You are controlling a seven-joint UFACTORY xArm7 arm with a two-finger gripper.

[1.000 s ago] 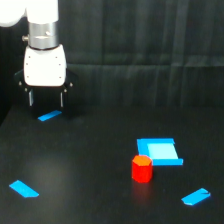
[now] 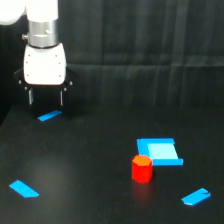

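Note:
A red, roughly cylindrical block (image 2: 142, 170) stands on the dark table in the right half of the view. Just behind it lies a square blue frame (image 2: 145, 146) with a pale inside, its front edge partly hidden by the block. At the back left hangs my gripper (image 2: 46, 98), pointing down from the white arm. Its two thin fingers are wide apart with nothing between them. A blue strip (image 2: 50, 115) is on the table just below and behind them. The gripper is far from the red block.
One blue strip (image 2: 23, 189) lies at the front left, another blue piece (image 2: 196, 197) at the front right. A dark curtain (image 2: 140, 75) closes off the back. The middle of the table is bare.

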